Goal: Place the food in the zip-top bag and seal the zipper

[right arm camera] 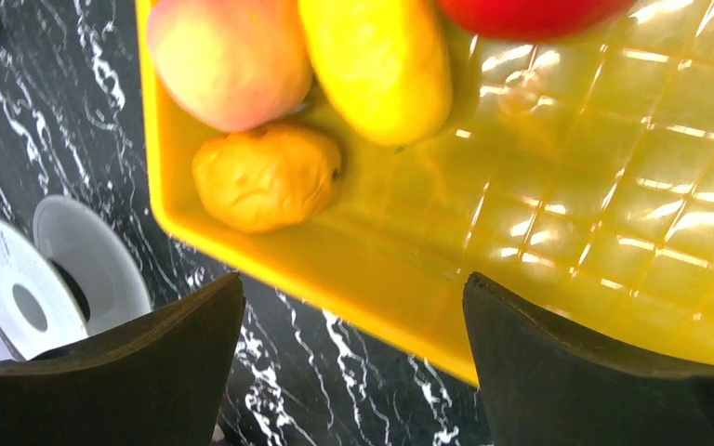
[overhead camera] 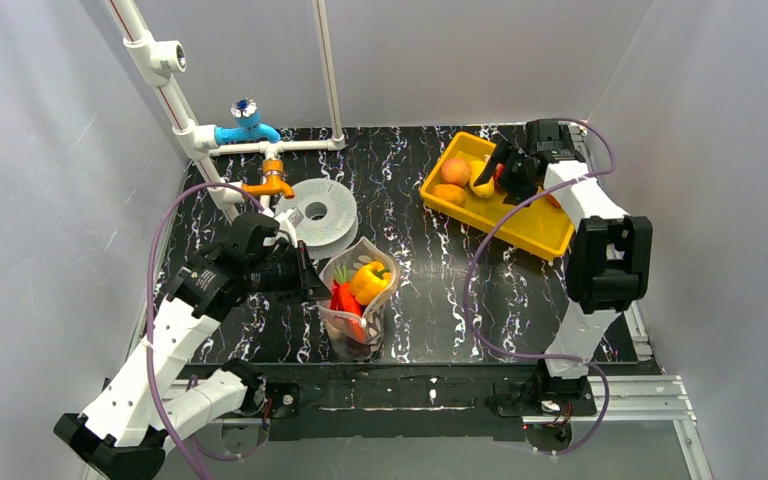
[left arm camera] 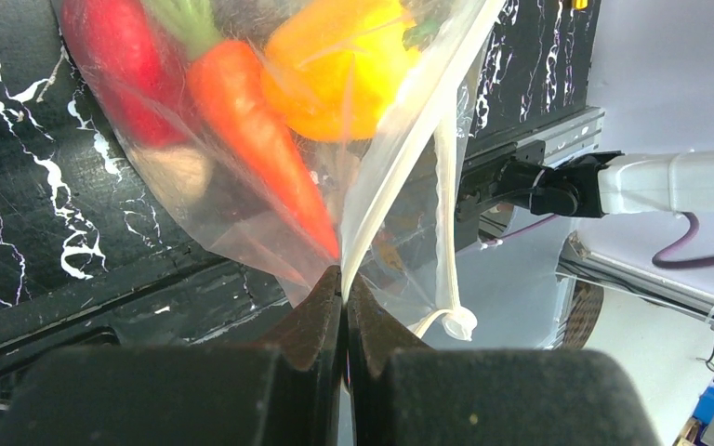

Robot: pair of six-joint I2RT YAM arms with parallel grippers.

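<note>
A clear zip top bag (overhead camera: 360,335) stands with its mouth spread at the middle front. Inside it are a yellow pepper (left arm camera: 335,70), a carrot (left arm camera: 256,130) and a red item (left arm camera: 121,70). My left gripper is shut on the bag's rim, which runs up between its fingers. Over the yellow tray (overhead camera: 520,240) hangs my right gripper, open, nothing between its fingers. In the right wrist view, the tray holds a peach-coloured fruit (right arm camera: 232,60), an orange lumpy item (right arm camera: 265,177), a yellow item (right arm camera: 376,70) and part of a red one (right arm camera: 535,11).
Behind the left gripper a white spool (overhead camera: 320,215) lies beside the pipe frame with its orange tap (overhead camera: 272,180). Bare black marbled table (overhead camera: 425,300) separates the bag from the tray. A purple cable arcs over the tray's front.
</note>
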